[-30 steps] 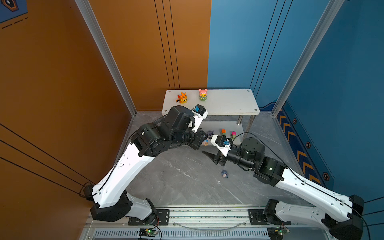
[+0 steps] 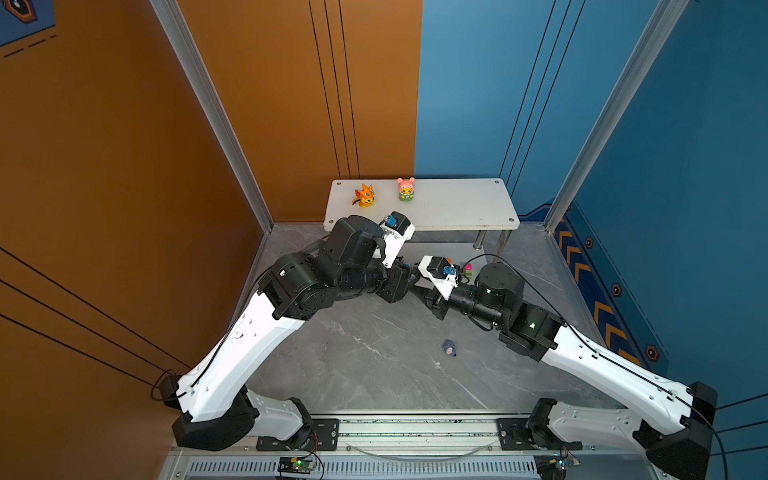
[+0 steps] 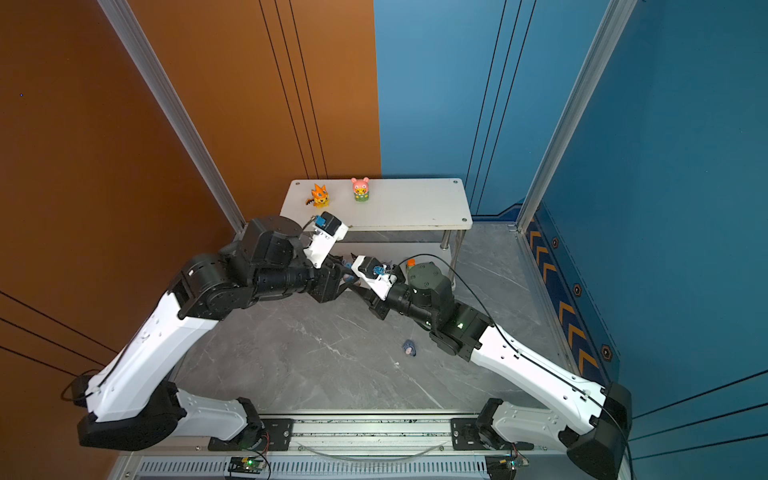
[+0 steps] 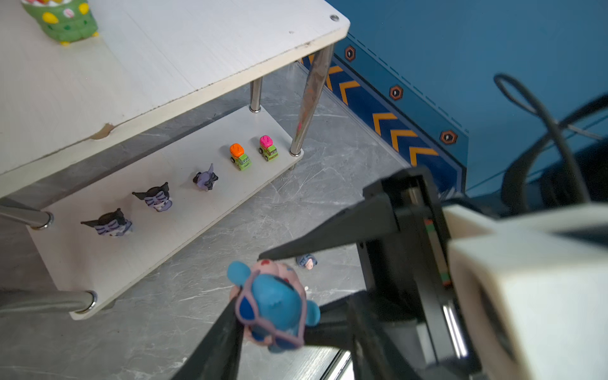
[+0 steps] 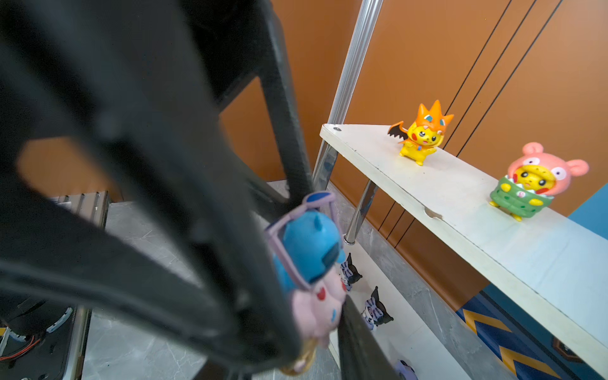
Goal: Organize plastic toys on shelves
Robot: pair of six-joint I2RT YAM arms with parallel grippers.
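A small toy (image 4: 278, 307) with a blue head, lilac glasses and a pink body is up between both grippers, off the floor. My left gripper reaches it from below in the left wrist view, one finger beside each side. Crossing from the right, my right gripper has its fingertips at the toy's upper and lower sides. In the right wrist view the toy (image 5: 310, 272) lies partly behind the left gripper's dark finger (image 5: 278, 316). Whether either finger grips it cannot be made out. Another small grey-blue toy (image 2: 449, 347) lies on the floor.
The upper shelf (image 2: 464, 200) carries an orange-hooded toy (image 2: 365, 196) and a pink-eared toy (image 2: 406, 189) on its left half; its right half is bare. Several dark-eared toys and two little vehicles, orange-topped (image 4: 239, 156) and pink-topped (image 4: 268, 147), stand on the lower shelf (image 4: 164, 231).
My right gripper has moved up and left, its fingers now overlapping the left gripper at the toy. The left arm has shifted slightly. The vehicles on the lower shelf are now partly covered.
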